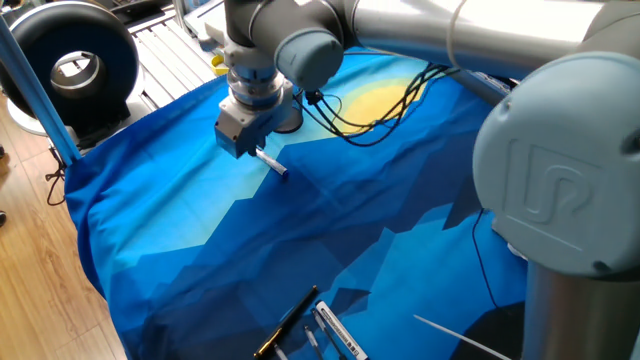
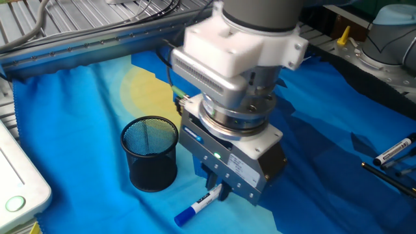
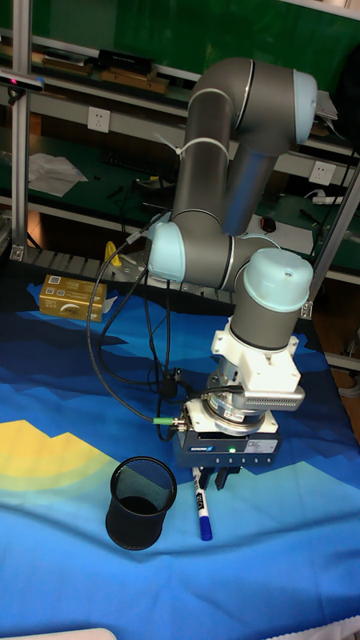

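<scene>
A white marker with a blue cap [image 2: 198,207] lies on the blue cloth, its capped end sticking out from under my gripper [image 2: 218,187]. Pointing down, the dark fingers stand at the marker's other end, which they partly cover. In exterior view 3 the marker [image 3: 202,514] also reaches out from beneath the fingers. Whether they are clamped on it or only around it cannot be told. A black mesh pen cup [image 2: 151,156] stands upright beside the gripper, apart from it, and looks empty.
Several pens lie at the cloth's near side, among them a black pen [image 1: 287,322] and a white marker [image 1: 341,331]. Cables [image 1: 385,115] hang from the arm. A cardboard box [image 3: 72,298] sits at the back. The middle of the cloth [image 1: 290,235] is clear.
</scene>
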